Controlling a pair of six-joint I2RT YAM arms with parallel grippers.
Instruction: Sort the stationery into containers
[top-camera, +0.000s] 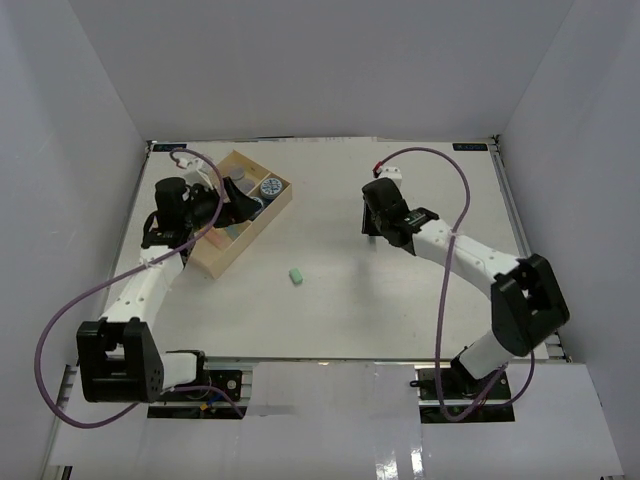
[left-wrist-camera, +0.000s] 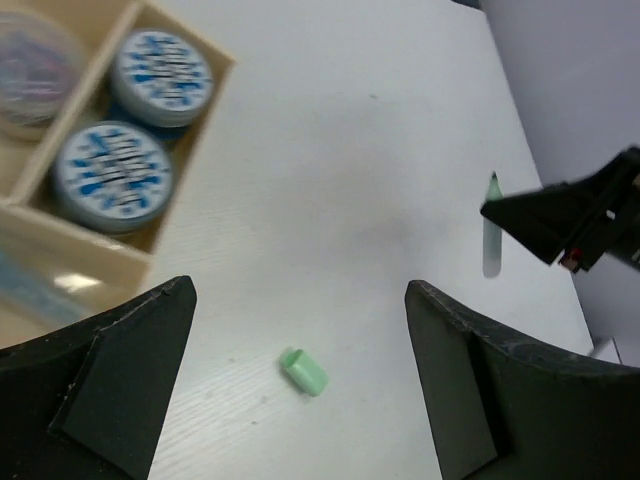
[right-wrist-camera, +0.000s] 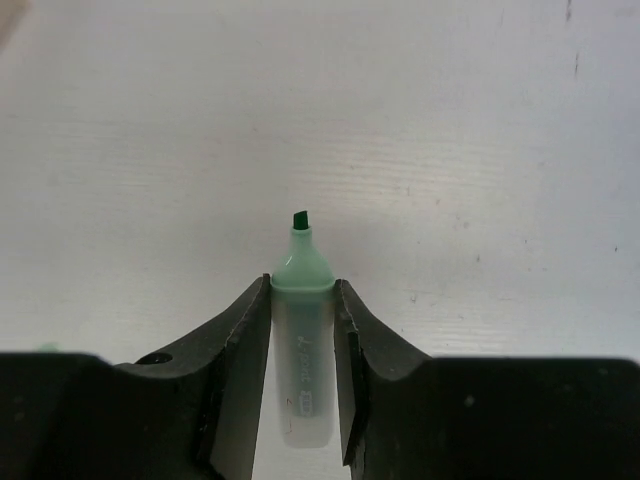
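Note:
A pale green marker with a dark green tip is held upright between the shut fingers of my right gripper; it also shows at the right of the left wrist view (left-wrist-camera: 492, 250), raised off the table. My left gripper is open above the right side of a wooden compartment box (top-camera: 222, 262), nothing between its fingers. The box holds round tins (left-wrist-camera: 110, 175), clear lidded pots and pens, partly hidden by the left arm. A small green piece (left-wrist-camera: 304, 371), perhaps a cap, lies alone on the table right of and below the box.
The white table (top-camera: 330, 320) is clear across the middle and front. Walls bound the workspace at left, right and back.

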